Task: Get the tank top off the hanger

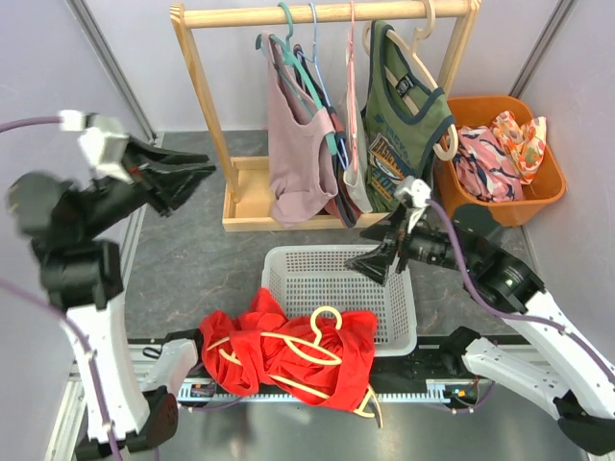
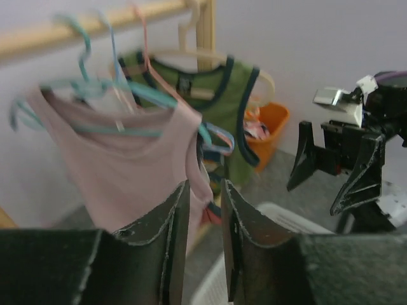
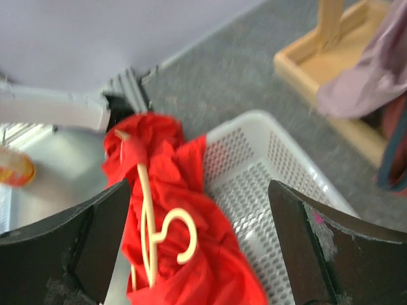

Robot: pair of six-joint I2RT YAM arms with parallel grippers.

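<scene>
A red tank top (image 1: 240, 348) lies crumpled over the front of the white basket (image 1: 408, 327), with cream hangers (image 1: 325, 317) still tangled in it; the right wrist view also shows the red cloth (image 3: 210, 229) and the hanger hook (image 3: 189, 236). My left gripper (image 1: 197, 178) is up at the left of the rack, away from the red top. Its fingers (image 2: 173, 248) stand partly apart, with nothing held between them. Above the basket's right side hangs my right gripper (image 1: 367, 274), open and empty, to the right of the red top.
On the wooden rack (image 1: 317, 13) hang a pink tank top (image 1: 293, 154), a green tank top (image 1: 384, 125) and other garments. An orange tub (image 1: 500, 211) with patterned clothes stands at the right. The grey floor left of the basket is clear.
</scene>
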